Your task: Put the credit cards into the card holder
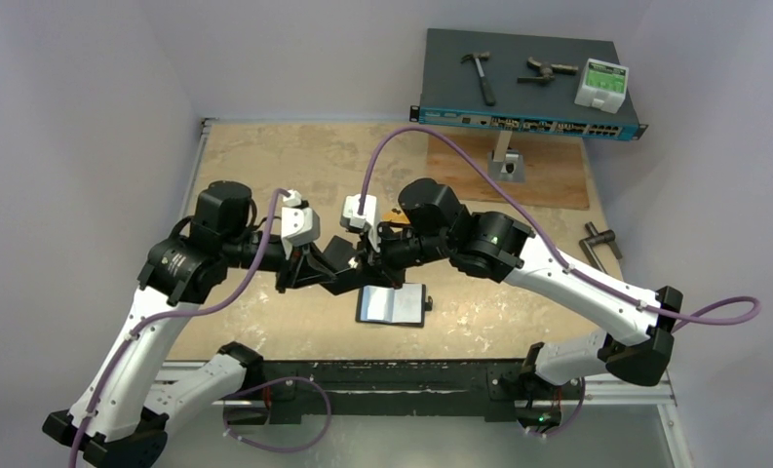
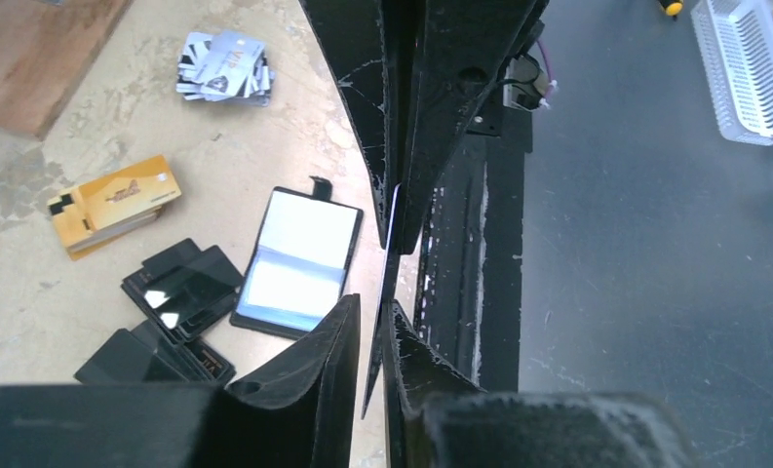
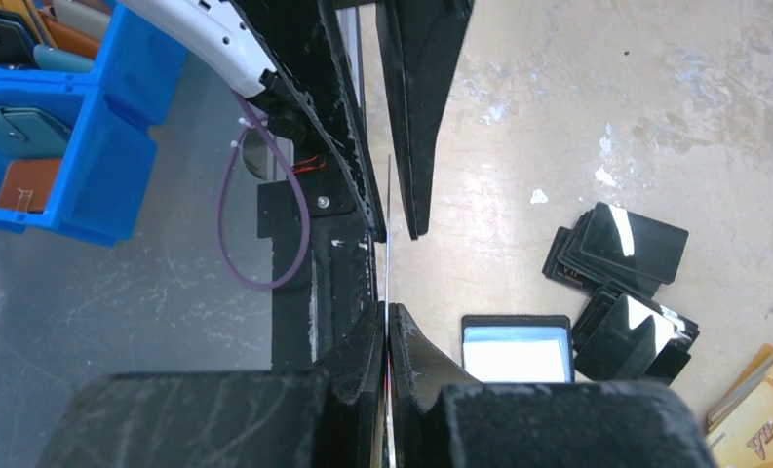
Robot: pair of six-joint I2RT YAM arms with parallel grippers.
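Between the two grippers, in the air above the table, is a thin black card (image 1: pixel 344 282), seen almost edge-on in both wrist views. My right gripper is shut on it. My left gripper stands part open around the card's other end, its fingers apart with a gap beside the card. The card holder (image 1: pixel 392 304) lies open on the table below, showing pale inner pages. Beside it, in the left wrist view, are loose black cards (image 2: pixel 189 291), a yellow card stack (image 2: pixel 119 200) and a silver card pile (image 2: pixel 226 65).
A wooden board and a shelf unit (image 1: pixel 519 83) bearing hammers and a white box stand at the back right. Another hammer (image 1: pixel 601 244) lies on the right. Blue bins (image 3: pixel 134 73) show beyond the table edge. The table's front is mostly bare.
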